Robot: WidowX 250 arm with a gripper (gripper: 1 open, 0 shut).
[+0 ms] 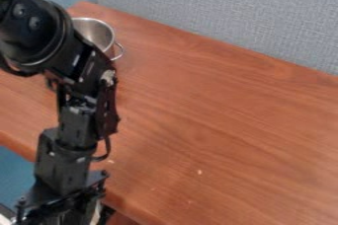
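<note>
My gripper (69,201) hangs at the lower left, over the near edge of the wooden table, with its fingertips low near the bottom of the view. Whether it is open or shut cannot be made out. A steel pot (97,32) with a side handle sits on the table at the upper left, partly hidden behind my arm.
The wooden table (224,130) is clear to the centre and right. A grey wall runs along the back. A blue surface lies below the table's left edge, with a pale object at the bottom left, mostly hidden by my gripper.
</note>
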